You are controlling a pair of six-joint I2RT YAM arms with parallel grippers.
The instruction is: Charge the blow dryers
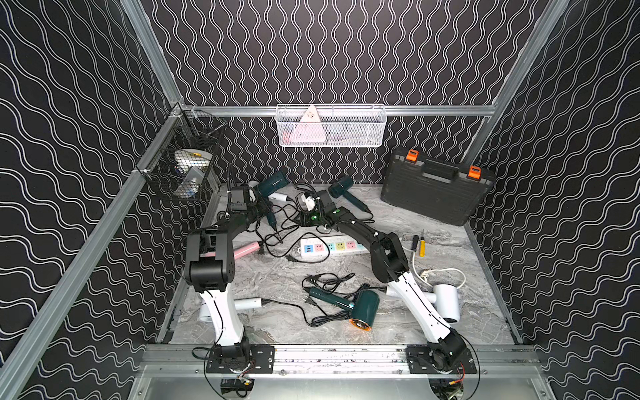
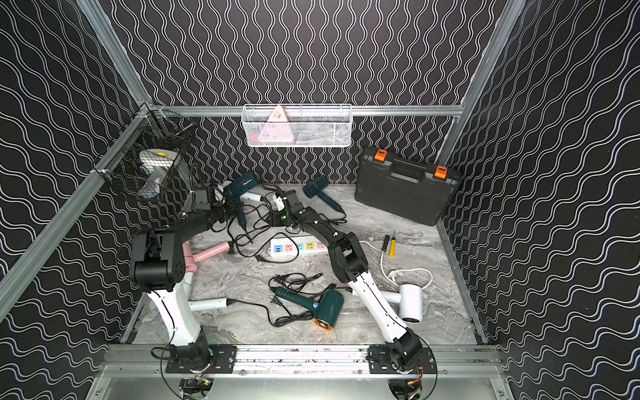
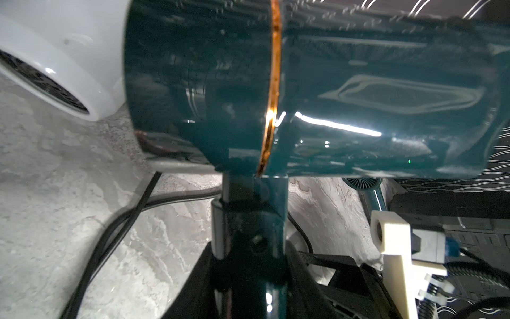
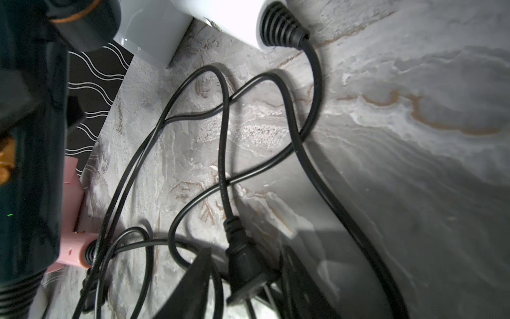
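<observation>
A teal blow dryer (image 1: 272, 182) at the back left fills much of the left wrist view; its handle (image 3: 249, 228) stands between the fingers of my left gripper, part open around it. A black plug (image 4: 245, 265) on a looped cord lies on the marble between the fingertips of my right gripper, which are apart; whether they touch it is unclear. The power strip (image 1: 333, 245) lies mid-table with sockets visible. More dryers lie about: pink (image 1: 246, 249), teal (image 1: 363, 306) and white (image 1: 446, 303) at the front, another teal one (image 1: 340, 186) at the back.
A black case (image 1: 433, 186) stands at the back right beside loose tools (image 1: 421, 246). A white wire basket (image 1: 333, 136) hangs on the rear rail, a black one (image 1: 173, 166) at the left. Tangled cords cover the middle left.
</observation>
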